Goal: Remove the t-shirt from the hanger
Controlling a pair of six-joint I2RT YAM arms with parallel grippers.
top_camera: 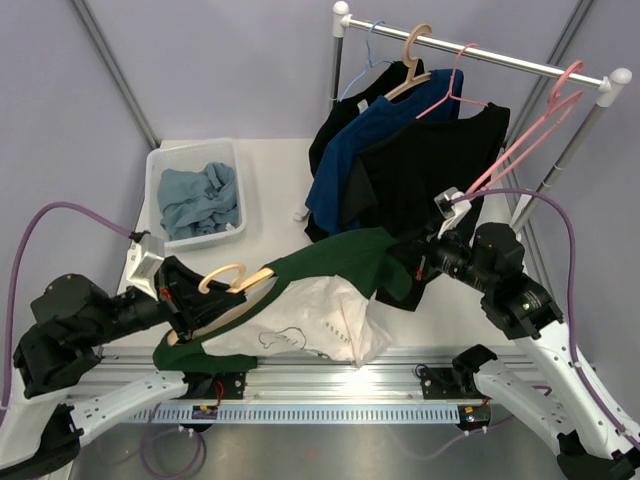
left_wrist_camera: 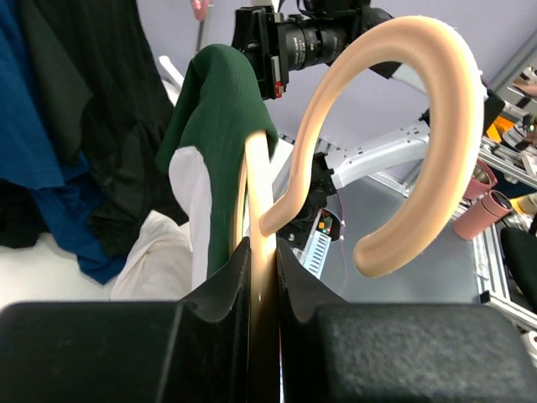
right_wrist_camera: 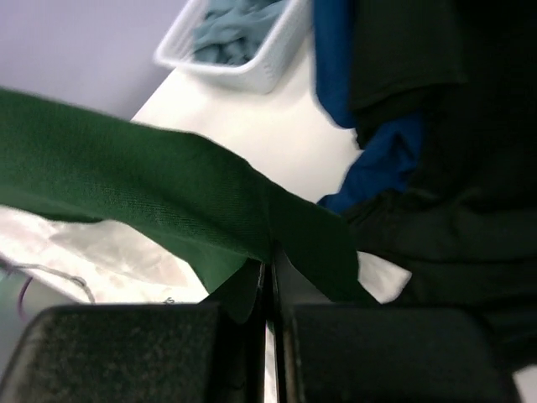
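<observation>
A green and white T-shirt (top_camera: 305, 320) is stretched between both grippers at the table's front. A beige wooden hanger (left_wrist_camera: 415, 214) is still partly inside it, its hook upright at left in the top view. My left gripper (top_camera: 190, 305) is shut on the hanger's bar. My right gripper (top_camera: 420, 265) is shut on the green fabric (right_wrist_camera: 201, 193) at the shirt's right end. In the left wrist view, the bar runs into the green cloth.
A rack (top_camera: 480, 58) holds black and blue shirts and a pink hanger (top_camera: 520, 150) at back right. A white bin (top_camera: 162, 195) with grey-blue cloth stands at back left. Table space between them is clear.
</observation>
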